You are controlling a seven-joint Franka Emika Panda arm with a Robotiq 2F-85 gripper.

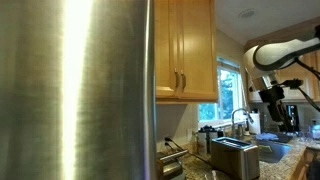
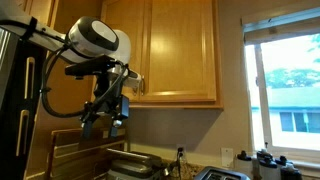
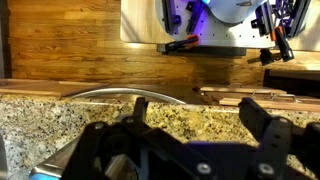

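My gripper is open, its black fingers spread at the lower edge of the wrist view above a speckled granite counter. Nothing shows between the fingers. Exterior view 1 has the gripper hanging at the right, in the air near the sink. From the other side, the gripper hangs in front of the wooden cabinets, pointing down. A silver toaster stands on the counter to the left of the sink in exterior view 1.
A large steel surface blocks the left half of exterior view 1. Upper cabinets line the wall. Dark canisters stand below the window. Wooden floor and a platform holding tools lie past the counter edge.
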